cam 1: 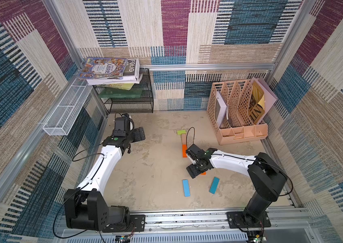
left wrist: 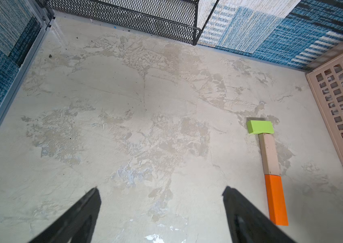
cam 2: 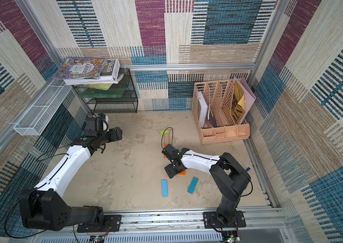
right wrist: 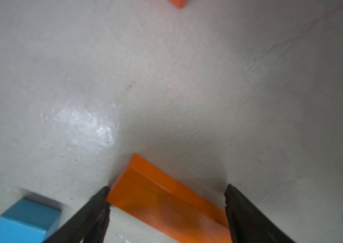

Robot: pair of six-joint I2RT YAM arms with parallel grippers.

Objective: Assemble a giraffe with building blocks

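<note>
A green block (left wrist: 260,126), a tan block (left wrist: 268,153) and an orange block (left wrist: 276,199) form a column at the table's middle. My right gripper is low over a second orange block (right wrist: 163,206), its part-open fingers at either side. Nearer the front lie a light blue block (cam 1: 186,187) and a darker teal block (cam 1: 214,185). My left gripper stands open over bare table at the left, nothing between its fingers.
A peach file organiser (cam 1: 240,132) stands at the back right. A black wire rack (cam 1: 147,101) with books is at the back left. The left half of the table (cam 1: 147,174) is otherwise clear.
</note>
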